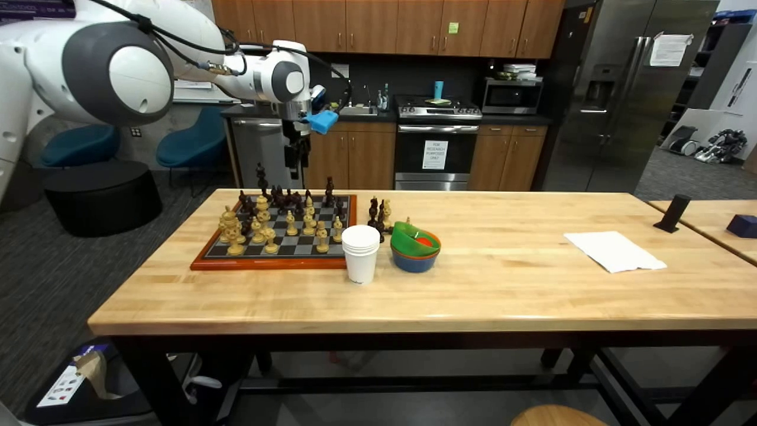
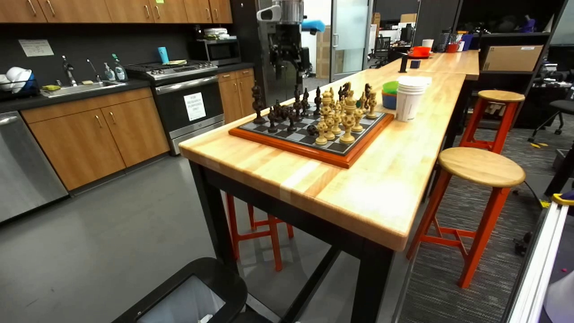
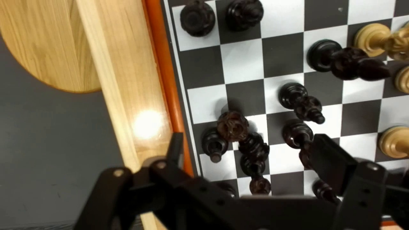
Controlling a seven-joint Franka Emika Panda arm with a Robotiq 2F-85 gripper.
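My gripper is open above the dark pieces' side of the chessboard (image 1: 306, 260), with nothing held between its fingers. The wrist view puts one finger (image 3: 176, 147) over the board's orange rim and the other (image 3: 331, 163) over the squares, partly covering a dark piece. Between them, lower down, stand several dark pieces, among them a tall one with a round carved head (image 3: 232, 126). In exterior view 1 the gripper (image 1: 296, 164) hangs above the board's far side. Light pieces (image 2: 348, 121) stand on the near half of the board.
White stacked cups (image 1: 361, 255) and bowls (image 1: 415, 261), green over blue, stand right of the board. A few chess pieces (image 1: 374, 212) stand off the board beside it. A white sheet (image 1: 614, 251) lies farther right; the tabletop between is clear.
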